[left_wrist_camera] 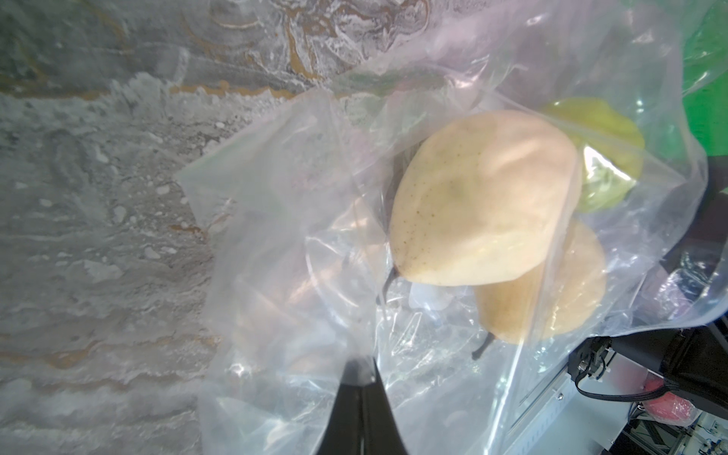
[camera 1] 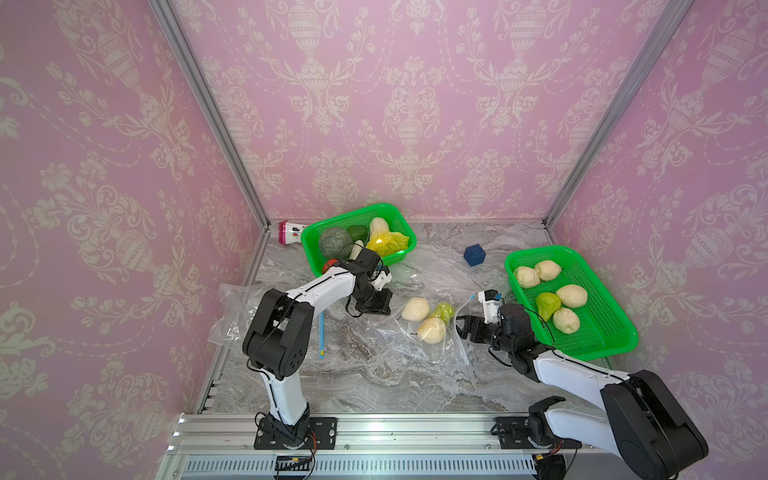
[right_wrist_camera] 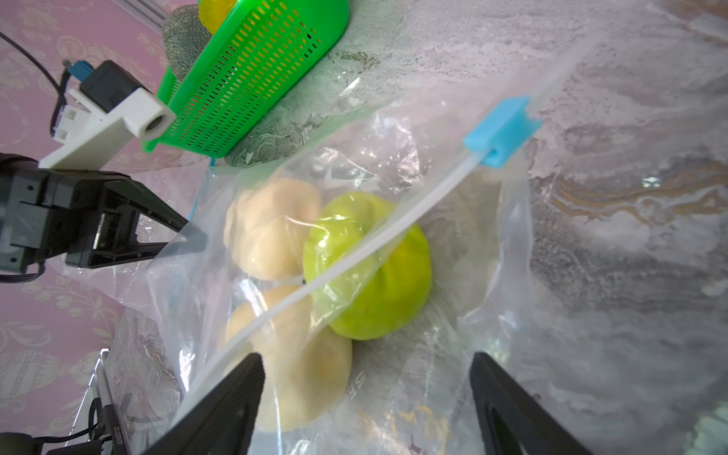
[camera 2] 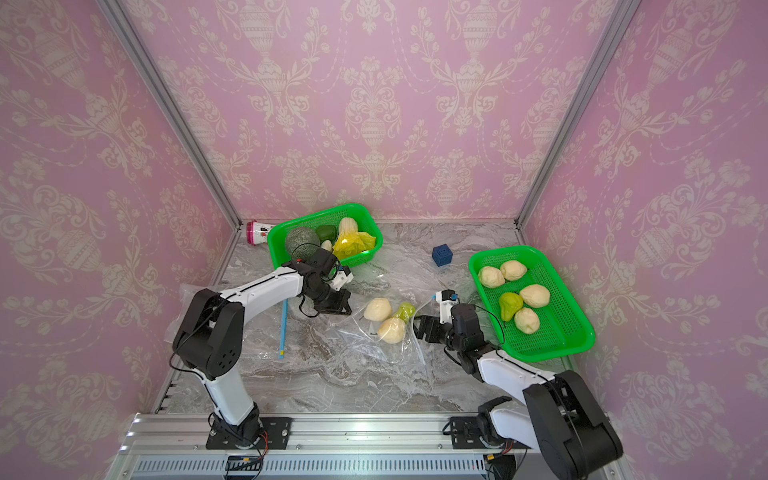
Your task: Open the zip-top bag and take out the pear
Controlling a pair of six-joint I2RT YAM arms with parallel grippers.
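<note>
A clear zip-top bag with a blue slider [right_wrist_camera: 500, 132] lies on the marble table, holding a green pear [right_wrist_camera: 367, 284] and two pale pears [camera 1: 415, 309]. My left gripper is shut at the bag's left part, over crinkled plastic; whether any film is between its fingers is unclear. My right gripper stands open at the bag's right end, beside the zip strip, its fingers low on either side of loose film.
A green basket [camera 1: 608, 320] of pears stands at the right, another [camera 1: 344, 216] with vegetables at the back left. A blue cube [camera 1: 474, 254] sits at the back. More empty bags [camera 1: 236, 316] lie at the left.
</note>
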